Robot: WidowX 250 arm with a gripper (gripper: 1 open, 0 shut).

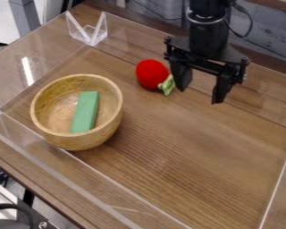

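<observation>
My black gripper (203, 89) hangs at the upper middle of the view, above the wooden table. Just left of it a red round object (153, 73) lies on the table, with a small light green piece (167, 86) beside it, near the gripper's left finger. The gripper's fingers are open and hold nothing. A yellow bowl (53, 125) at the left holds a green block (83, 112).
A clear plastic holder (88, 25) stands at the back left edge. The front and right of the table (193, 179) are bare. A dark wall runs along the back, and black cables lie at the lower left.
</observation>
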